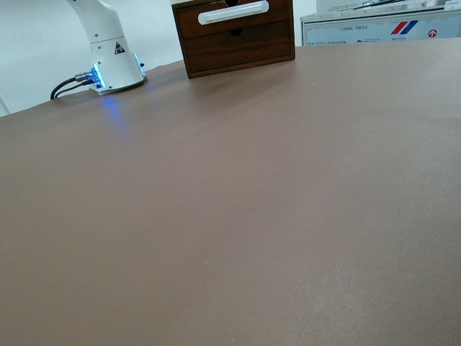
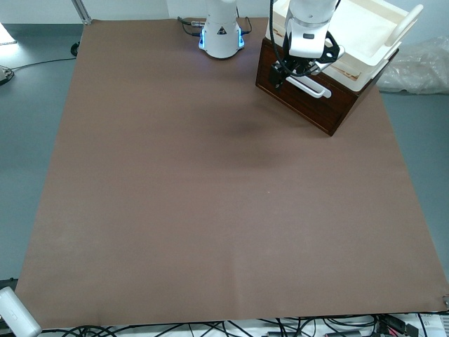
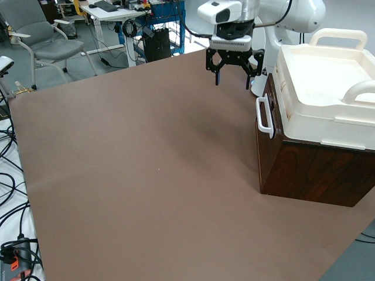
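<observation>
A dark wooden drawer cabinet (image 2: 302, 105) (image 1: 236, 50) (image 3: 316, 175) stands at the table's far end, a white handle (image 1: 233, 12) on its upper drawer and a white plastic tray (image 3: 322, 82) on top. In the left view my black gripper (image 2: 287, 77) hangs over the cabinet's front by that handle; in the right view the gripper (image 3: 233, 76) is beside the handle. It is out of the top view. Its fingers are open.
The brown tabletop (image 2: 224, 203) is bare and clear. The white arm base (image 2: 221, 38) stands at the back, with cables. Cables and hardware lie along the near edge in the left view.
</observation>
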